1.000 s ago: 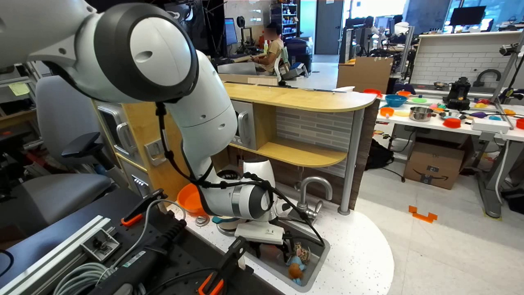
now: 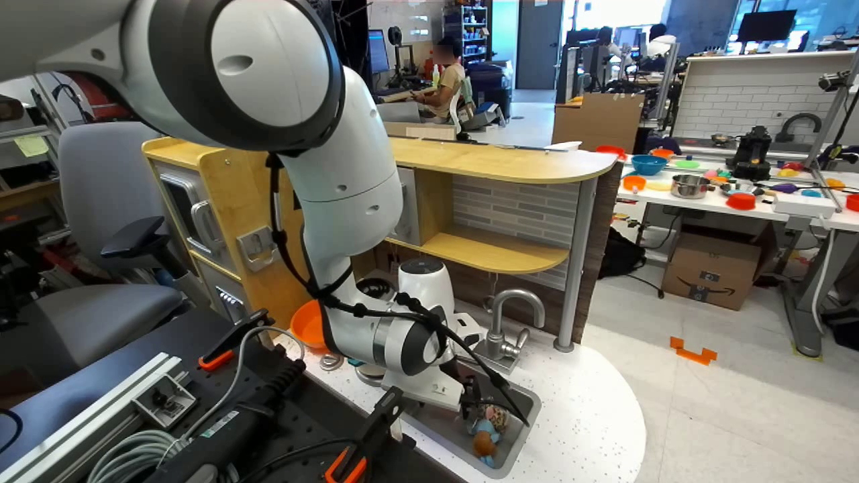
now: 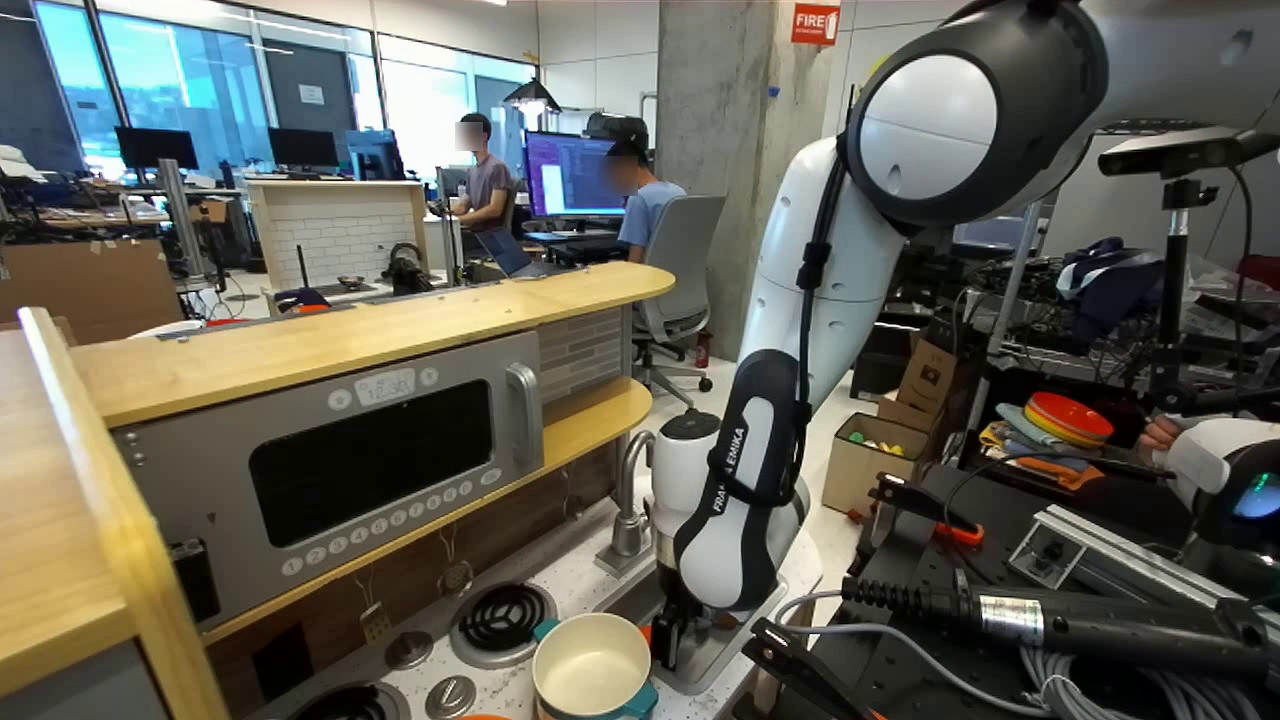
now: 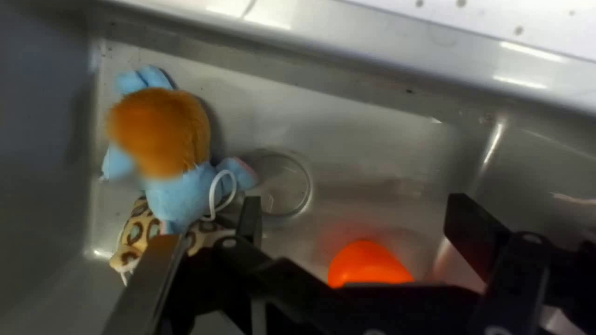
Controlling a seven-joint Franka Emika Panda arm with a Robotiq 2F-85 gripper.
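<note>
Down inside the metal sink (image 2: 521, 431), my gripper is open. Its two black fingers stand wide apart in the wrist view, the left finger (image 4: 250, 218) close to the toys and the right finger (image 4: 472, 234) near the sink wall. Between and below them shows a smooth orange object (image 4: 366, 265), partly hidden by the gripper body. A blue plush toy with an orange head (image 4: 179, 192) lies left of the fingers. It rests partly over a leopard-spotted plush (image 4: 137, 231), which the gripper partly covers.
A faucet (image 2: 515, 310) rises behind the sink. Beside the sink stands a cream pot (image 3: 591, 672) with teal handles, near a stove burner (image 3: 504, 618). An orange bowl (image 2: 310, 325) sits left of the arm. White counter (image 2: 600, 410) lies clear to the sink's right.
The arm's wrist and gripper have come lower into the sink, and the upper arm has shifted slightly right. The plush toys look unmoved.
</note>
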